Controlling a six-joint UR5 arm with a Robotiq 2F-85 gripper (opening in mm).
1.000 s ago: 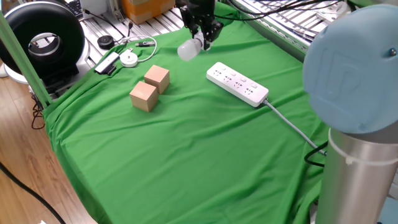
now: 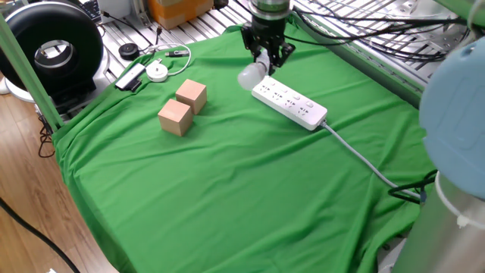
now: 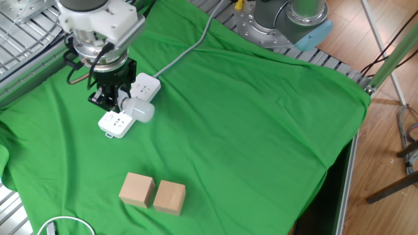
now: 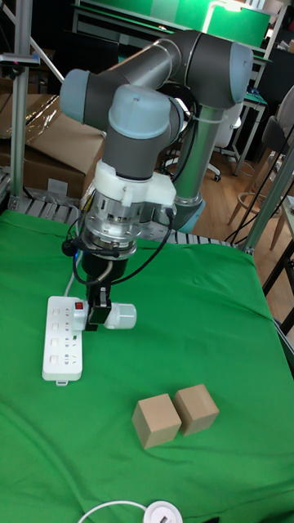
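Note:
My gripper is shut on a white bulb-shaped lamp, whose frosted end sticks out to one side. In exterior view 3 the lamp's other end shows on the far side of the dark fingers, with a small red switch on top. The white power strip lies flat on the green cloth. From exterior view 2 the gripper and lamp cover the strip's middle. They appear to be above the strip; the exact gap cannot be told.
Two wooden cubes sit close together on the green cloth. A grey cord runs from the strip to the table edge. A white cable with a round puck lies at the far left. Much of the cloth is bare.
In exterior view 1 my gripper has moved right and slightly down with the lamp, from open cloth to above the power strip. The strip and cubes have stayed put.

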